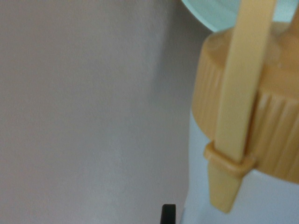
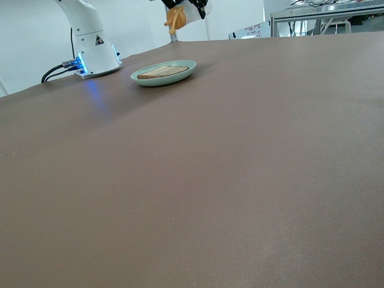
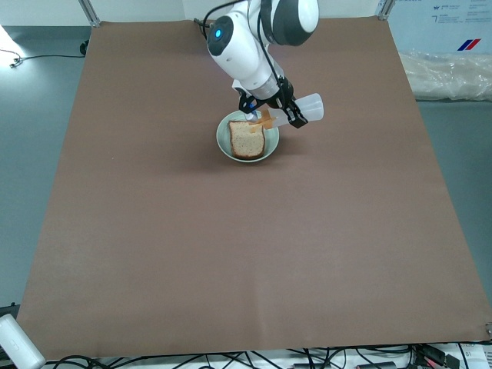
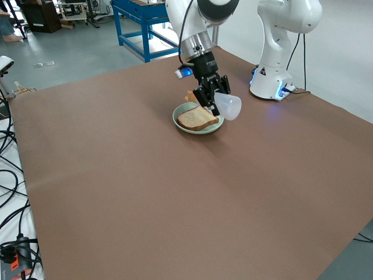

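Observation:
A slice of bread [image 3: 247, 141] lies on a pale green plate [image 3: 224, 141] on the brown table. Just above it my gripper [image 3: 286, 111] is shut on a translucent white bottle [image 4: 229, 107] with an orange cap [image 1: 279, 135], held tilted on its side over the plate's back edge. In the top view the orange cap [image 2: 175, 19] hangs above and clear of the bread [image 2: 161, 72]. The wrist view shows the cap and its strap close up, with the plate's rim [image 1: 208, 18] behind.
The brown table [image 3: 254, 254] is otherwise clear. My own white arm's base [image 4: 270, 81] stands at the table's edge in the right view, with cables. More cables run along the near edge in the left view.

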